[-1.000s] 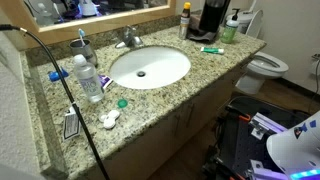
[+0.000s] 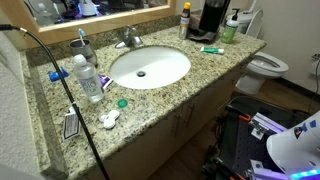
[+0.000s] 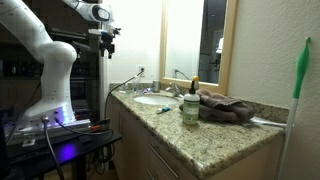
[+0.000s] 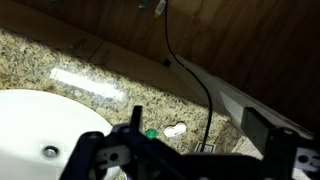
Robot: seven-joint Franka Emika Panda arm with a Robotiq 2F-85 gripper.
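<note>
My gripper point(image 3: 107, 42) is raised high at the left of exterior view 2, well clear of the counter. From the wrist view, the gripper is open and nothing sits between its fingers. Beneath it lie a small green round item point(image 4: 151, 133) and a white two-lobed item point(image 4: 175, 130). Exterior view 1 shows the same green item point(image 2: 122, 103) and white item point(image 2: 109, 119) near the counter's front edge, left of the white sink point(image 2: 150, 67). A clear bottle point(image 2: 90, 82) stands upright behind them. The gripper is outside exterior view 1.
A cup point(image 2: 83, 50) and faucet point(image 2: 129, 38) are at the back. Right of the sink lies a green-and-white tube point(image 2: 212, 50). A green-labelled bottle point(image 3: 191, 105) and dark towels point(image 3: 225, 107) crowd the far end. A black cable point(image 2: 75, 105) crosses the left side.
</note>
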